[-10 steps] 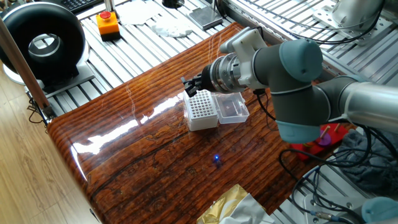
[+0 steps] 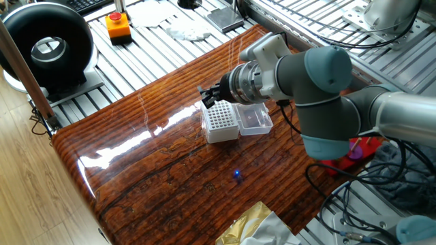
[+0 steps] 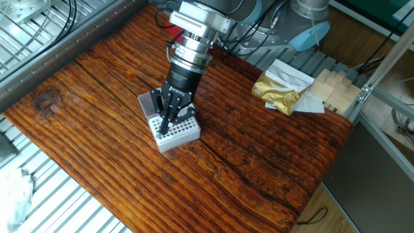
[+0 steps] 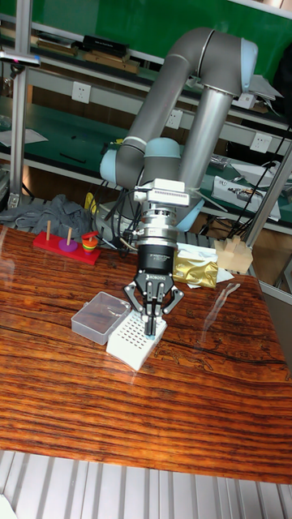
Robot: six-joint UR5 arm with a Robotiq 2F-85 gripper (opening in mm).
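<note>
A white rack box with rows of small round holes sits on the brown wooden table. Its clear, shallow lid lies open against one side. My gripper points down over the box's hole-covered top, near one corner. In exterior view 3 its fingers are drawn together. A small pale bluish spot shows at the fingertips, too small to identify, and whether anything thin is pinched there is hidden. From exterior view 2, the fingertips cover part of the holes of the rack box; contact cannot be judged.
A gold-and-white packet and wooden blocks lie towards one table edge. A red peg stand with rings is near the arm's base. An orange emergency-stop box stands off the table. Much of the tabletop is bare.
</note>
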